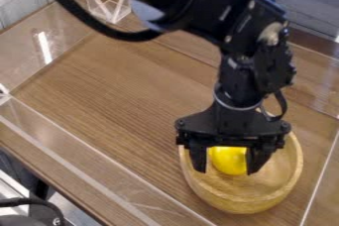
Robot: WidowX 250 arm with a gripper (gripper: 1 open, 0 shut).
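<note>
My black gripper (231,147) is open, its two fingers lowered into a tan wooden bowl (239,198) at the lower right, one on either side of a yellow round object (228,165). The top of the yellow object is partly hidden behind the gripper. I cannot tell whether the fingers touch it.
The wooden table (93,111) is clear to the left of the bowl. A pale wall or edge runs along the back, with cables at the top left and the lower left.
</note>
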